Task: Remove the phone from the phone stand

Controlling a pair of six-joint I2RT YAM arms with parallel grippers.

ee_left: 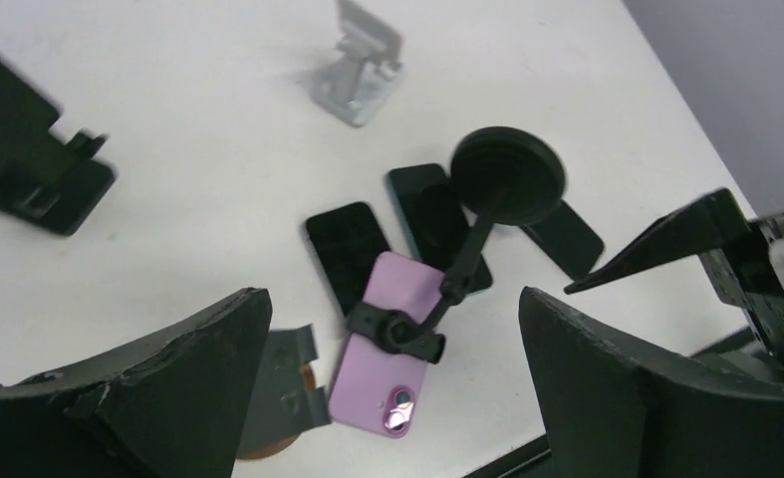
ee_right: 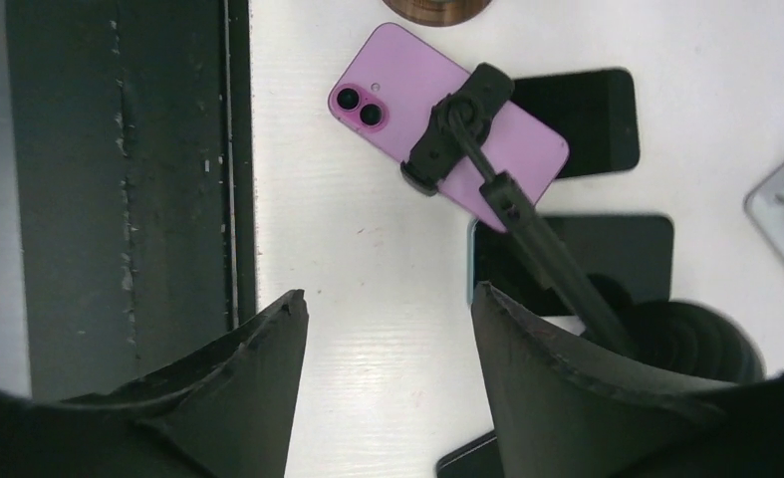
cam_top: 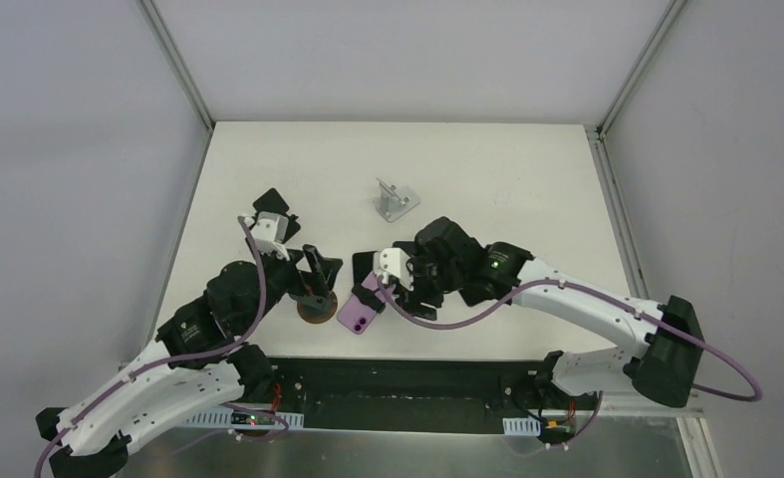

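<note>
The pink phone point(ee_left: 365, 386) sits in the clamp point(ee_left: 397, 327) of a black stand, camera end toward the table's front edge. The stand's arm point(ee_left: 470, 256) runs from the clamp to a round black base point(ee_left: 507, 179). In the top view my right gripper point(cam_top: 415, 299) hides much of this stand, and the phone point(cam_top: 357, 317) shows just left of it. My left gripper is open, its fingers apart either side of the phone in its own view, touching nothing. My right gripper is also open and empty; the phone point(ee_right: 407, 85) lies beyond its fingertips.
Three dark phones point(ee_left: 348, 247) lie flat near the stand. A grey stand with a round wooden base point(cam_top: 317, 309) is left of the pink phone. A black folding stand point(cam_top: 271, 201) and a silver stand point(cam_top: 395, 204) are farther back. Both rear corners are free.
</note>
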